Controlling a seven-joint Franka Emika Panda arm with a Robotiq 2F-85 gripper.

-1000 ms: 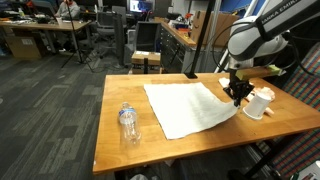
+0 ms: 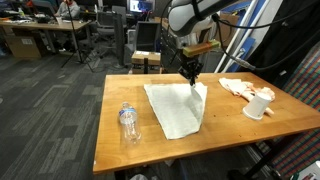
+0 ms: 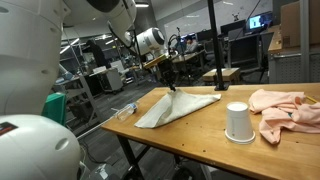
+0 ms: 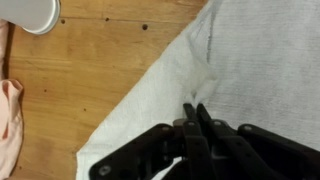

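A white cloth (image 2: 172, 108) lies on the wooden table, its right part lifted and folding over toward the middle. My gripper (image 2: 193, 83) is shut on the raised edge of this cloth, above the table. In exterior view 2 the cloth (image 3: 178, 104) rises in a peak to the gripper (image 3: 171, 88). From the wrist, the gripper pinches a bunched ridge of the cloth (image 4: 150, 95), with cloth spread on both sides; the pinched bit itself is partly hidden by the dark fingers.
An upturned white cup (image 2: 259, 103) stands at the right, with a pink cloth (image 3: 285, 112) beside it. A clear bottle (image 2: 129, 122) is near the table's left edge. Bare wood (image 2: 230, 125) shows between the white cloth and the cup.
My gripper has moved left from beside the cup, carrying the cloth's right edge up and over toward the middle. The bottle and cup have stayed put.
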